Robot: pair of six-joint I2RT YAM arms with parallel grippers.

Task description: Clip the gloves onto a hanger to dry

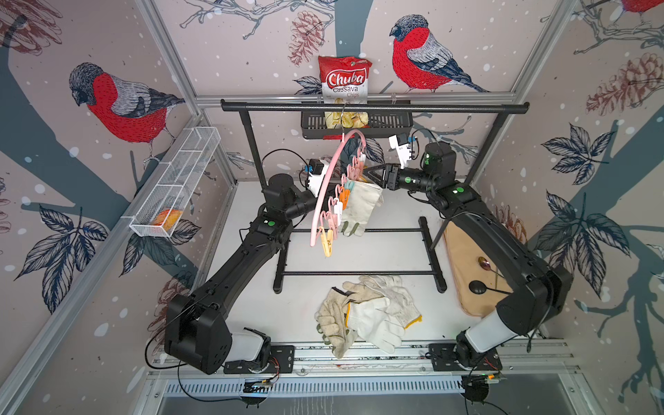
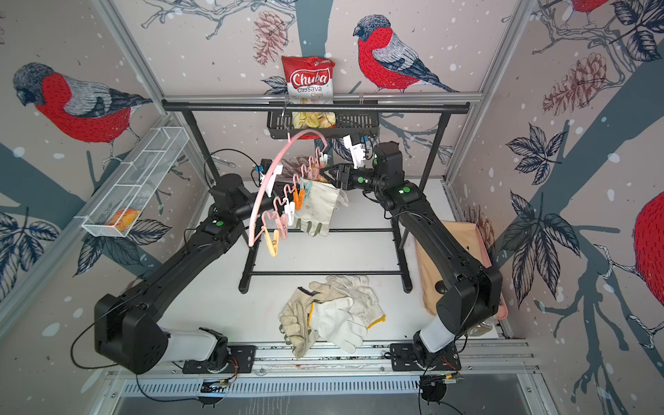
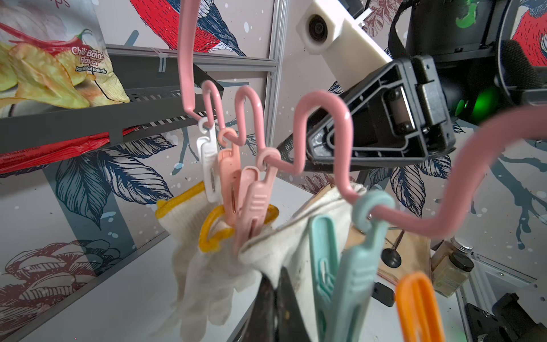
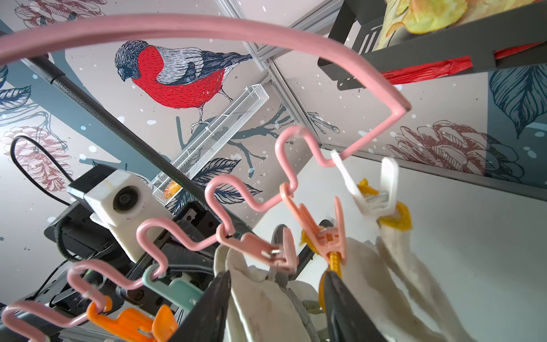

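Observation:
A pink hanger (image 1: pixel 325 178) with coloured clips hangs tilted from the black rack. Beneath its far half hangs a pale glove (image 1: pixel 360 206). In the left wrist view, my left gripper is shut, with folds of that glove's cuff (image 3: pixel 285 248) running in to its fingertips. My right gripper stands part open and empty beside the hanger, close to a peach clip (image 4: pixel 265 250). Whether this clip grips the cloth cannot be told. Another yellow-trimmed glove (image 4: pixel 418 276) hangs from a white clip (image 4: pixel 370 193) and a second peach clip (image 4: pixel 324 230).
Several loose gloves (image 1: pixel 373 318) lie piled at the table's front. The black rack bar (image 1: pixel 290 106) crosses above, before a dark basket (image 1: pixel 314 124) with a chip bag (image 1: pixel 344 76). A teal clip (image 3: pixel 356 268) and an orange clip (image 3: pixel 420 307) hang near my left gripper.

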